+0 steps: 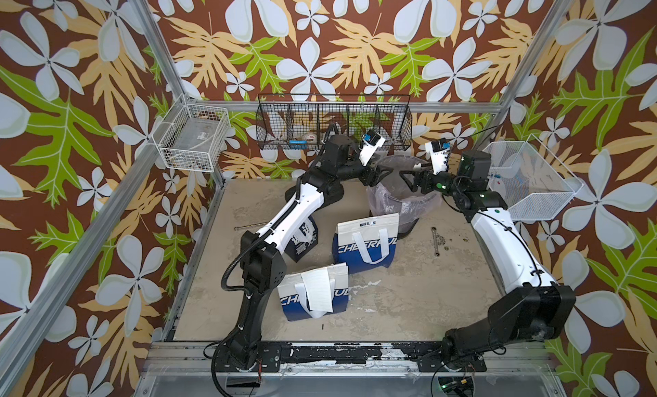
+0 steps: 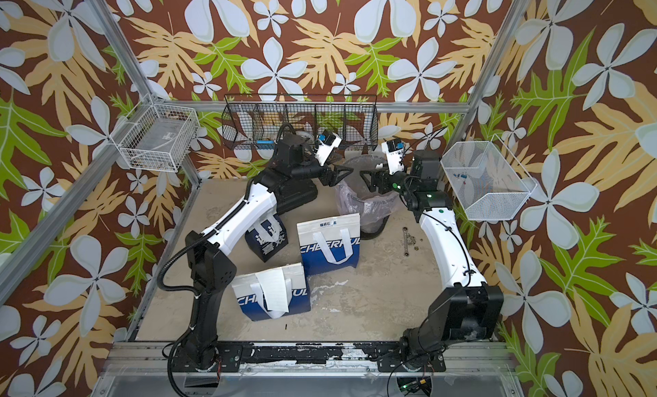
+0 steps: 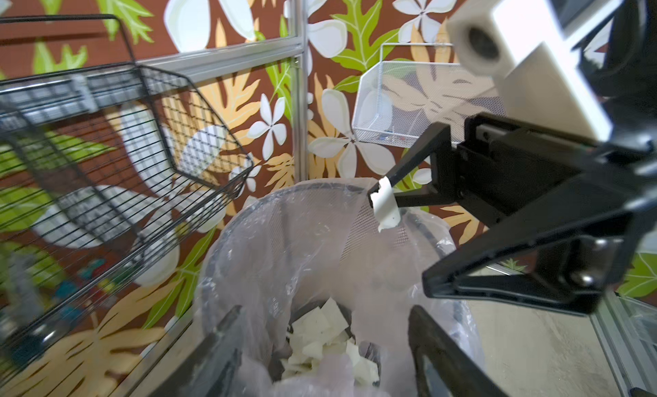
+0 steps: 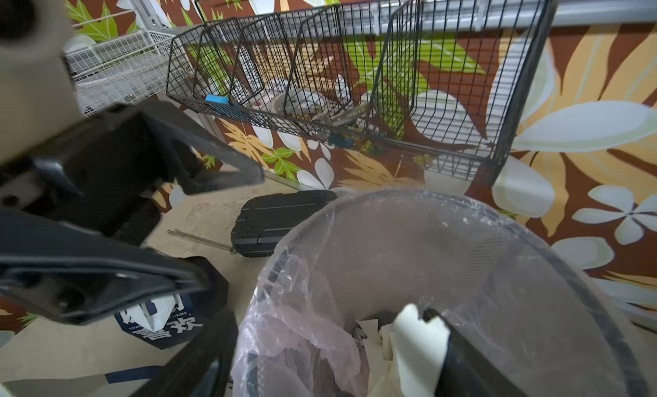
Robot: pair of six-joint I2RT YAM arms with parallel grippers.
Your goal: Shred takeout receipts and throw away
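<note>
My left gripper stands open above the trash bin's left side, nothing between its fingers. Facing it over the clear-lined bin, my right gripper is open too. A small torn white paper scrap clings to one fingertip of the right gripper; in the right wrist view that scrap shows against a single finger. Several pale paper pieces lie at the bottom of the bin. A white receipt rests on the front blue-and-white takeout bag.
Another blue-and-white bag stands just in front of the bin, and a dark bag to its left. A black wire basket hangs behind the bin. Front-right table space is mostly free, with a wrench lying there.
</note>
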